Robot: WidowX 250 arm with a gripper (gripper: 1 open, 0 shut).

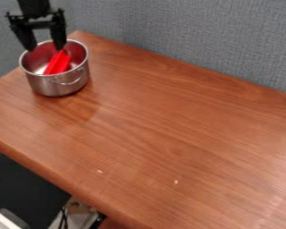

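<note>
A steel pot [53, 83] with a wire handle stands at the far left corner of the wooden table. Inside it lies a red object [58, 63], leaning toward the right side. My black gripper [44, 46] hangs open over the pot's back rim, its two fingers apart, with nothing visible held between them.
The wooden table [188, 143] is bare to the right and front of the pot. A grey fabric partition [206, 36] runs along the back. Below the near left edge are a dark area and some cables.
</note>
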